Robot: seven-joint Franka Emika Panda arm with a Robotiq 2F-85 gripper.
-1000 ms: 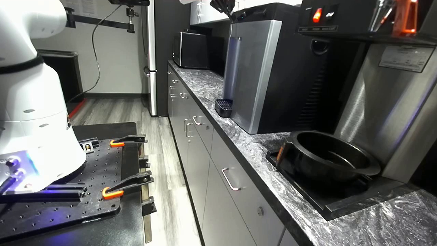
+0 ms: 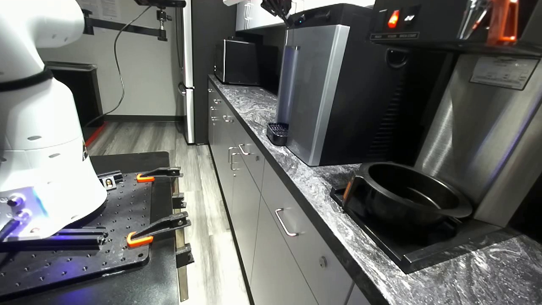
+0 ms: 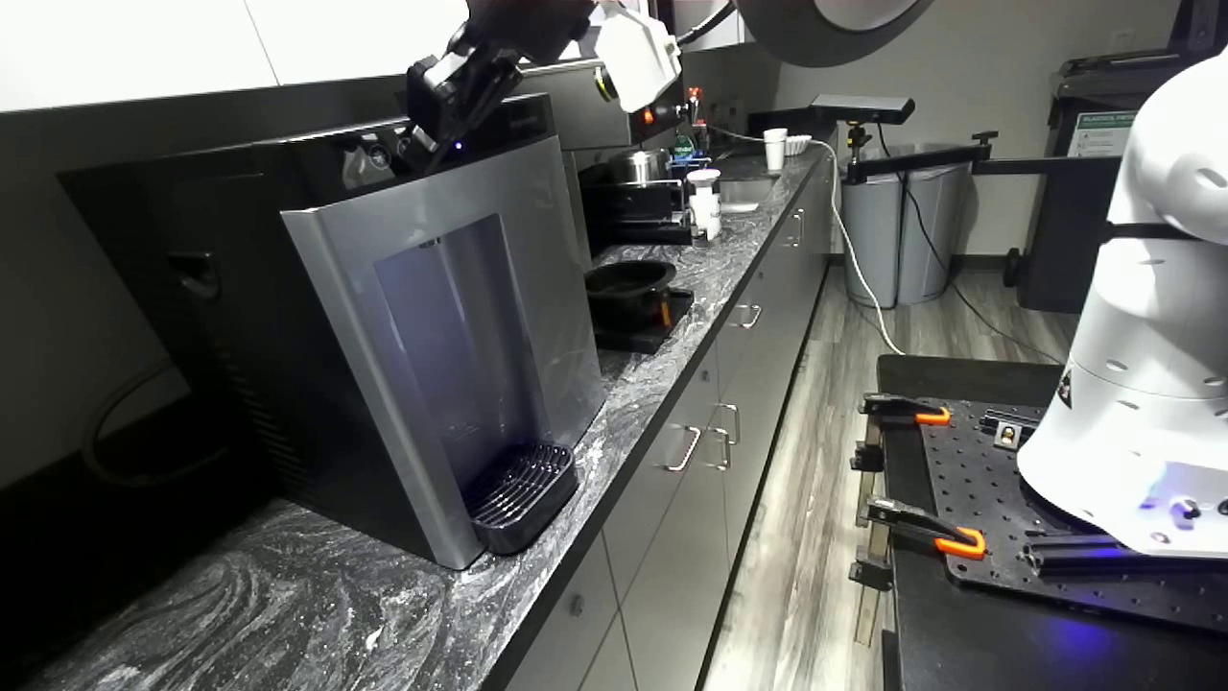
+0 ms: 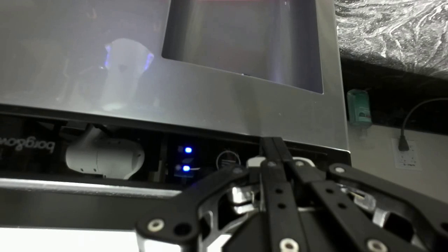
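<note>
A tall grey and black water dispenser (image 3: 541, 265) stands on the counter. My gripper is at its dark top control panel (image 4: 205, 147), fingers together and nothing showing between them. Two blue lights (image 4: 187, 159) glow on the panel, with a round mark (image 4: 228, 159) between them and my fingers. In the second exterior view, the gripper (image 3: 416, 159) reaches the panel from above and in front. Whether the tips press on the panel, I cannot tell. Only part of the gripper (image 2: 286, 21) shows at the top of the first exterior view.
The dispenser's drip tray (image 3: 524, 495) juts out below its recess. Beside the machine, a black round pot (image 2: 414, 195) rests on a dark base on the counter (image 2: 488, 274). White cabinets (image 3: 138, 46) hang above. Open floor separates the counter from my arm's table (image 3: 979, 622).
</note>
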